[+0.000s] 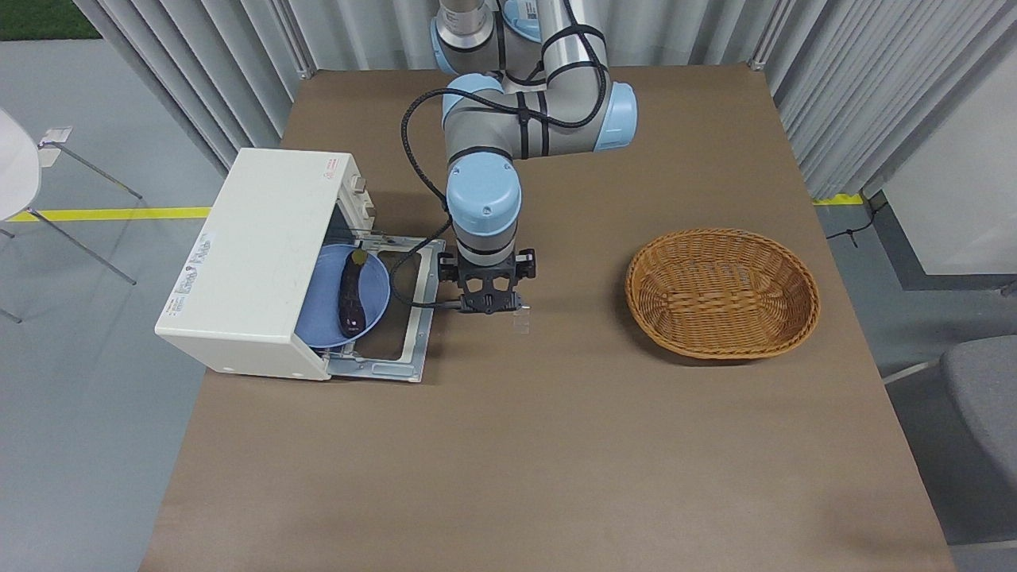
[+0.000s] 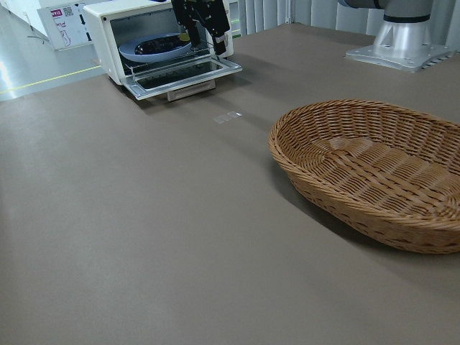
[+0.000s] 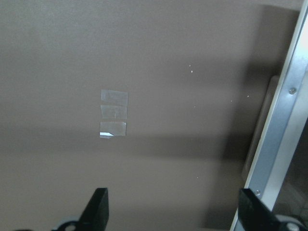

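Observation:
My gripper stands open above the table beside the outer edge of the oven's lowered glass door (image 3: 284,125), with nothing seen between its fingers. The white toaster oven (image 1: 243,248) is at the table's left. Inside it, partly on the pulled-out rack, a blue plate (image 1: 320,305) holds a dark eggplant (image 1: 350,300). In the front view my gripper is just right of the door; in the left view it hangs high at the oven's front, near the plate.
A wicker basket (image 1: 721,292) sits empty on the right of the brown table (image 1: 562,448). The front and middle of the table are clear, apart from small strips of clear tape (image 3: 113,112).

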